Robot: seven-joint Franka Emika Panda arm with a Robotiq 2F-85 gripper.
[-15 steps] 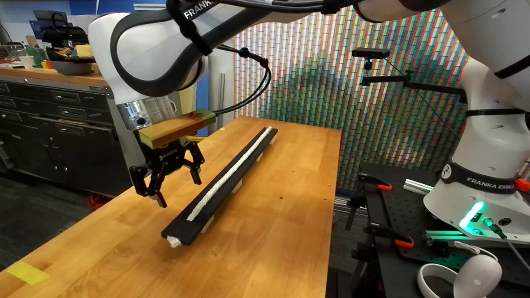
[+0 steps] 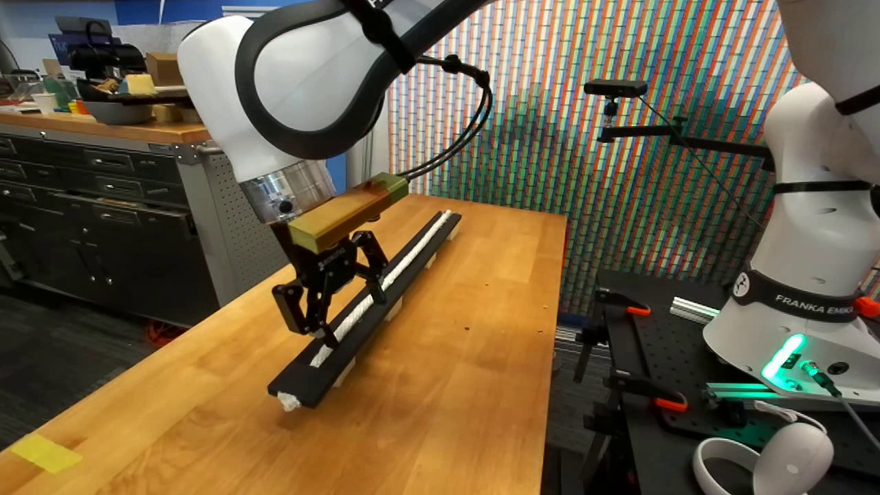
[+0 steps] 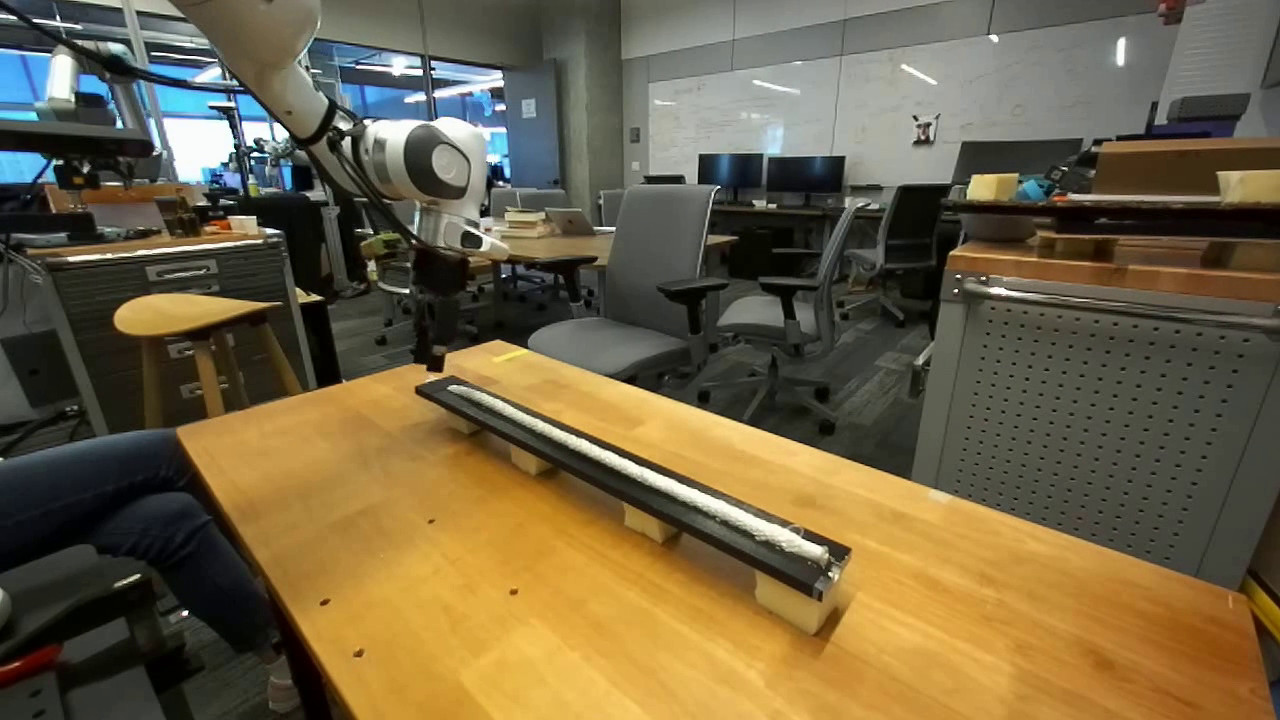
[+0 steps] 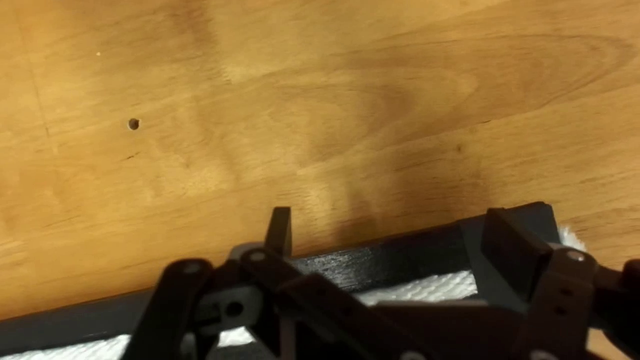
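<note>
A white rope point(image 2: 404, 262) lies along the channel of a long black board point(image 2: 296, 379), its frayed end poking out at the near end of the board. In exterior view 2 the same rope point(image 3: 648, 473) runs nearly the whole length of the board. My gripper point(image 2: 355, 316) is open over the near part of the board, its fingers spread apart along the rope. From the wrist, the black fingers point(image 4: 279, 231) stand before the board point(image 4: 384, 264) and hide part of the rope point(image 4: 441, 287). Whether the fingertips touch anything, I cannot tell.
Pale blocks point(image 3: 801, 604) hold the board above the wooden table point(image 2: 470, 396). Bare tabletop lies on both sides of it. Yellow tape point(image 2: 47, 453) marks the table's near left corner. The robot's own white base point(image 2: 788, 305) stands off to the right.
My gripper has moved right in exterior view 1, from beside the board to over it. The board and rope have not moved.
</note>
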